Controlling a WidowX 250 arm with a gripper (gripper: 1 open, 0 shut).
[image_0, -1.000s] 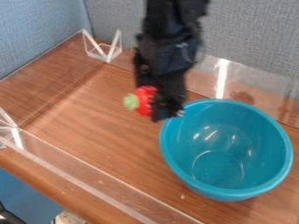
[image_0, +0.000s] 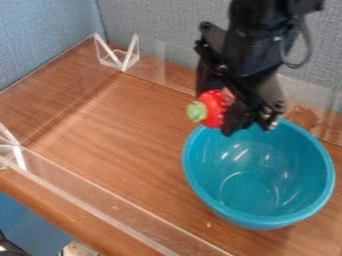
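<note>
My dark gripper (image_0: 230, 106) comes down from the top right, shut on a small red toy strawberry (image_0: 214, 104) with a light green end facing the camera. It holds the strawberry in the air over the back left rim of a large teal bowl (image_0: 261, 200), which sits on the wooden surface at the right. The fingertips are partly hidden behind the strawberry.
The wooden table (image_0: 107, 140) is clear to the left of the bowl. Clear plastic edging runs along its front and back, with white brackets at the back left and left. Grey padded walls stand behind.
My gripper, with the strawberry in it, has moved right and somewhat up, from beside the bowl to over its rim. The bowl has not moved.
</note>
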